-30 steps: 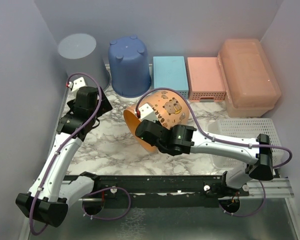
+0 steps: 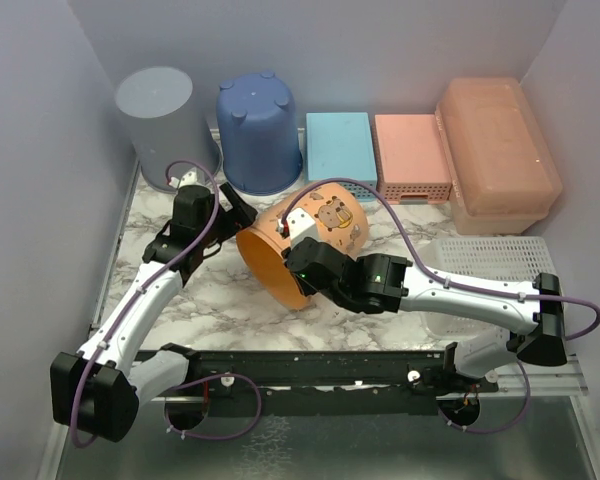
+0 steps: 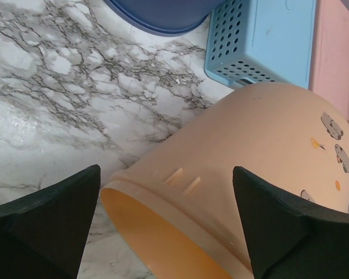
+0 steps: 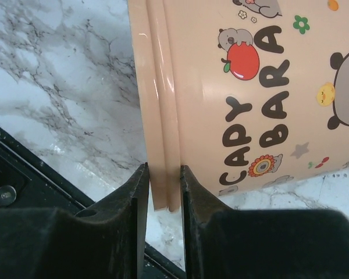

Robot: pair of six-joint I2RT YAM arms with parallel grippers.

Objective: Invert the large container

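Note:
The large peach container point(image 2: 332, 222) lies tilted on its side on the marble surface, its mouth facing front left. Capybara pictures and lettering cover its wall, seen close in the right wrist view. My left gripper is open at the mouth's far left edge; its fingers stand wide apart, and the container's rim point(image 3: 180, 224) runs below and between them. At the near side of the mouth, my right gripper is shut on the container's rim, one finger on each side of it. From above, the right wrist hides those fingertips.
Behind stand a grey bin point(image 2: 165, 120), a blue bin point(image 2: 258, 130), a light blue basket point(image 2: 340, 150) and a pink basket point(image 2: 412, 150). Peach boxes point(image 2: 500, 150) and a white basket point(image 2: 495, 255) occupy the right. Bare marble point(image 2: 195, 310) shows at front left.
My left gripper has moved right, toward the container's mouth. The container's mouth has shifted slightly left and toward the front, and the right gripper has moved a little right and toward the front.

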